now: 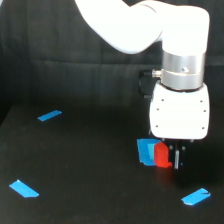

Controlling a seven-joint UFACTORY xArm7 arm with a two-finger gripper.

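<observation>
A small red block (161, 155) is at the front right part of the dark table, over or against a blue square (145, 150). Coming down from above, my gripper (175, 157) has its dark fingertips low, right beside the red block and partly in front of it. The fingers blend into the dark background, so how far apart they stand is not clear. Whether the block is between them or only next to them cannot be made out.
Blue tape strips lie flat on the table: one at the back left (50, 115), one at the front left (24, 188) and one at the front right (196, 197). A black curtain (60, 60) hangs behind. The table's left and middle are clear.
</observation>
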